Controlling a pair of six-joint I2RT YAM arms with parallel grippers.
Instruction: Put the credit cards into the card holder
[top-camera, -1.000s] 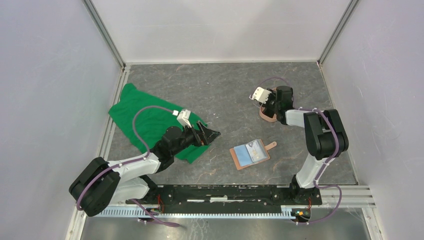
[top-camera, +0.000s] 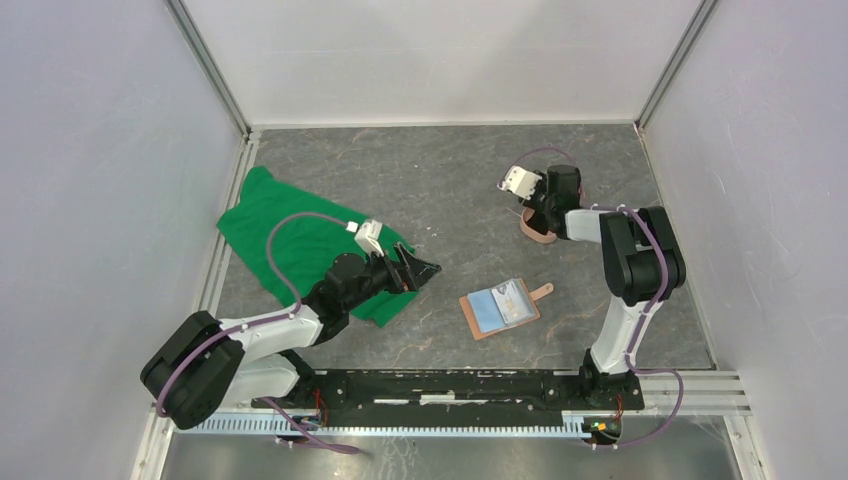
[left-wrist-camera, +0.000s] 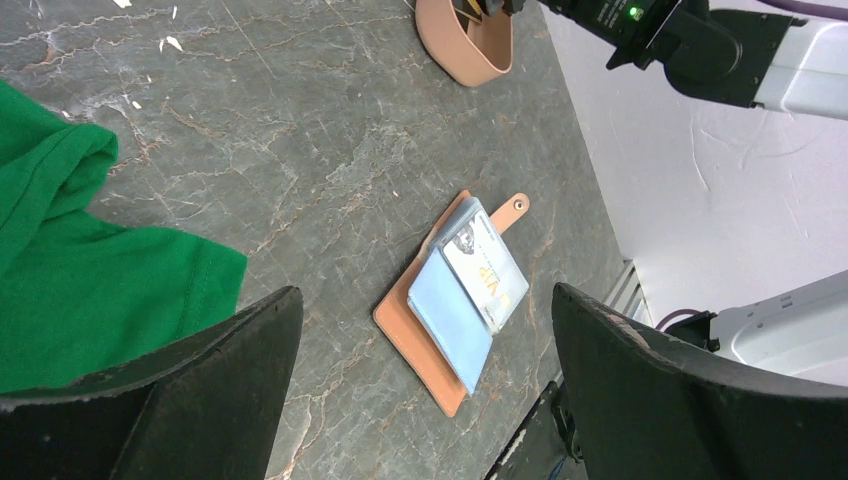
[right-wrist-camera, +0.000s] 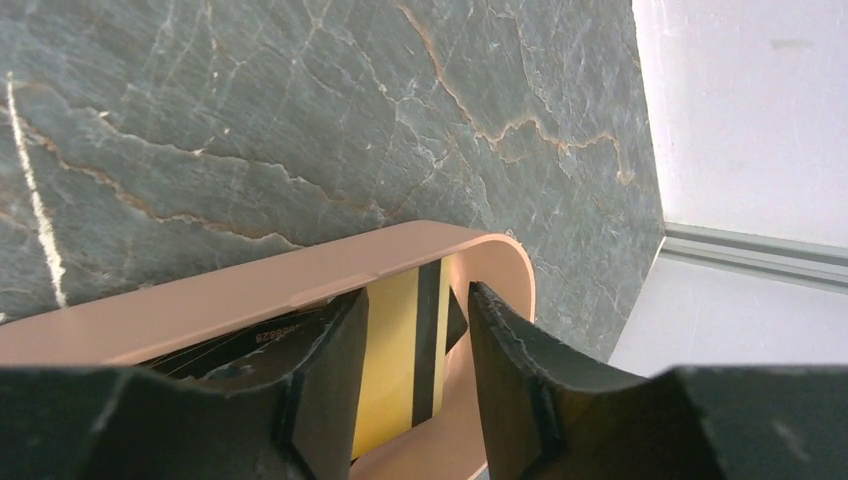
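Cards lie inside a pink oval container (top-camera: 537, 234) at the right of the table. In the right wrist view a yellow card (right-wrist-camera: 388, 345) with a black stripe leans on a dark card (right-wrist-camera: 255, 338). My right gripper reaches into the container; its fingers stand apart, one over the yellow card and one past its right edge. No grip on it shows. The brown card holder (left-wrist-camera: 410, 345) lies spread with blue pages (left-wrist-camera: 448, 305) and a whitish card or sleeve (left-wrist-camera: 487, 268). Over the table, left of the holder, my left gripper is open and empty.
A green cloth (top-camera: 285, 225) covers the left of the table, partly beneath the left arm. White walls (top-camera: 755, 150) bound the table on its sides. Bare grey tabletop (top-camera: 430, 180) spreads across the middle and back.
My right arm has shifted slightly to the left and toward the back, staying over the pink container. My left arm and the card holder look unmoved.
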